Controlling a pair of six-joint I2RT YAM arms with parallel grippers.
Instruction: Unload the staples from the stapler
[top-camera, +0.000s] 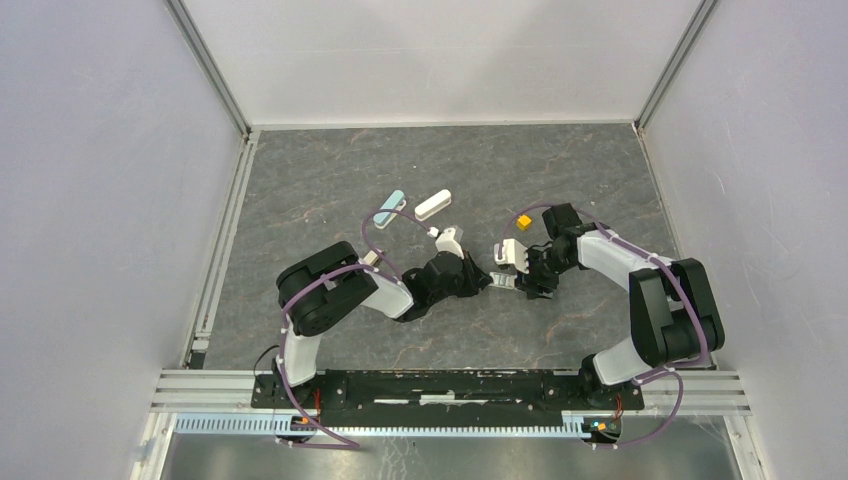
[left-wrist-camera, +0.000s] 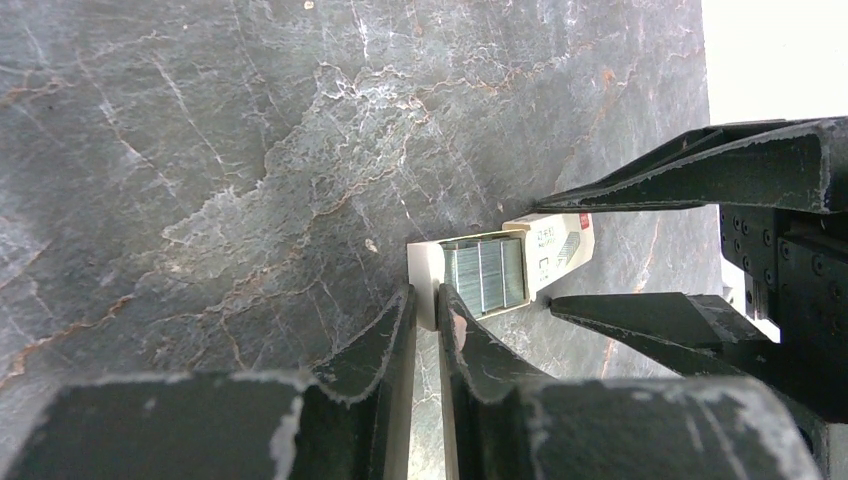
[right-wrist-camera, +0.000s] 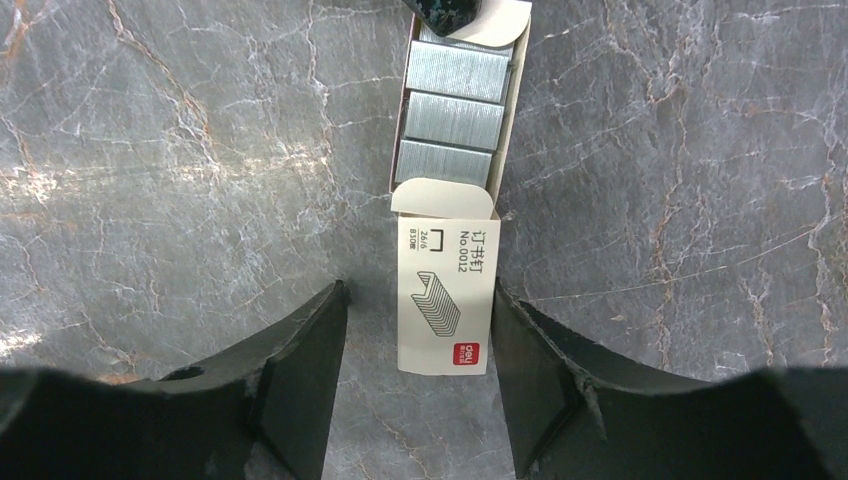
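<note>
A small staple box lies on the grey table between my grippers, its tray drawn partly out of its white sleeve (right-wrist-camera: 440, 330). Rows of silver staples (right-wrist-camera: 455, 120) show in the tray (left-wrist-camera: 520, 268). My left gripper is shut on the tray's white end flap (left-wrist-camera: 422, 262). My right gripper stands open around the sleeve; one finger (right-wrist-camera: 515, 330) is at the sleeve's edge, and the other is clearly apart from it. The top view gives no certain sight of the stapler; a light-blue, elongated object (top-camera: 389, 206) lies at the back left.
Behind the arms lie a white, rounded bar (top-camera: 433, 205) and a small yellow block (top-camera: 524, 222). A small beige item (top-camera: 372, 258) is beside the left arm. Free table spreads toward the back and in front of the staple box.
</note>
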